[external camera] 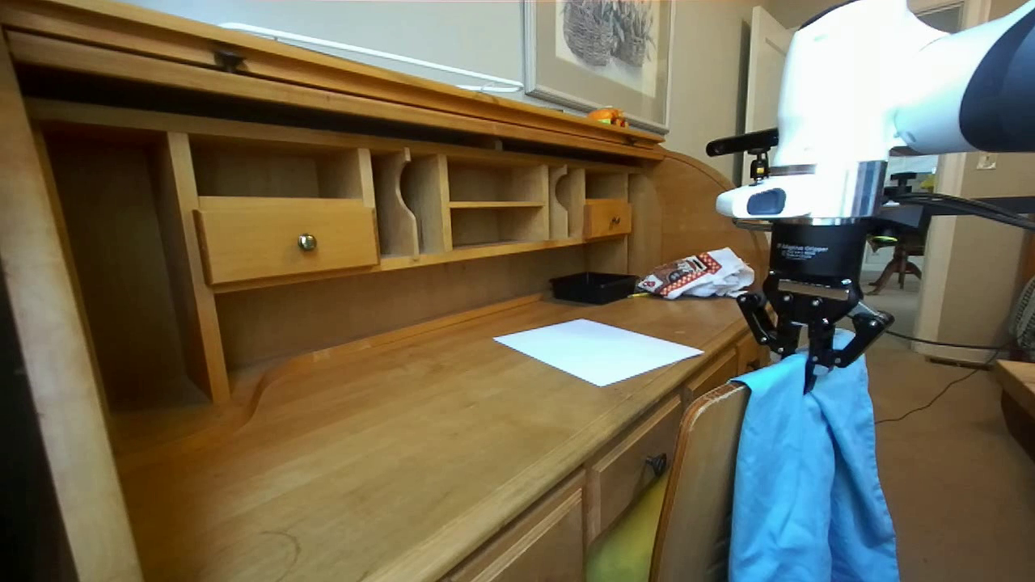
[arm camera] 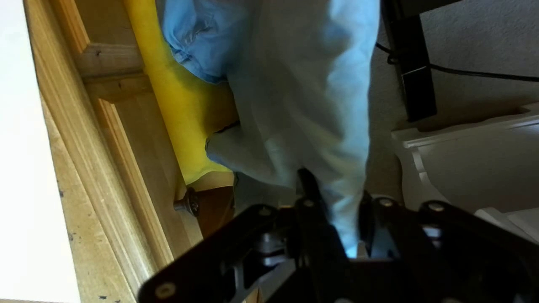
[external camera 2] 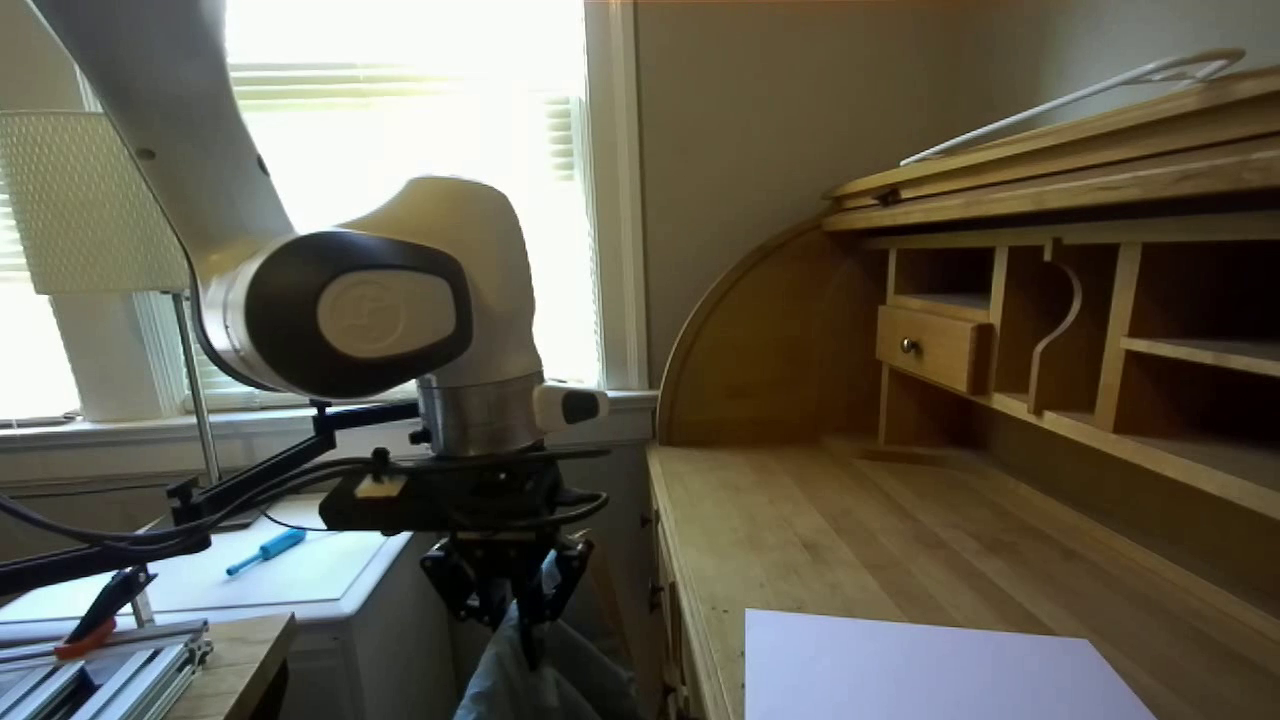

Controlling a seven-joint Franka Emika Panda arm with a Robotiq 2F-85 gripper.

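A light blue cloth (external camera: pixel 797 466) hangs from my gripper (external camera: pixel 813 373), whose fingers are shut on its upper part. It hangs at the wooden chair back (external camera: pixel 700 475), one corner lying against the chair's top edge; whether it rests on the wood is hard to tell. In the second exterior view, the gripper (external camera 2: pixel 518 630) and the top of the cloth (external camera 2: pixel 540 684) are low in the picture, left of the desk. From the wrist, the cloth (arm camera: pixel 303 101) runs away from between the fingers and covers much of what lies below.
Left of the gripper stands the roll-top desk (external camera: pixel 388 436), with a white sheet (external camera: pixel 598 351), a black tray (external camera: pixel 593 287) and a crumpled bag (external camera: pixel 700 273) on it. Something yellow (arm camera: pixel 174 111) shows beside the drawers. A side table holds a blue screwdriver (external camera 2: pixel 266 552).
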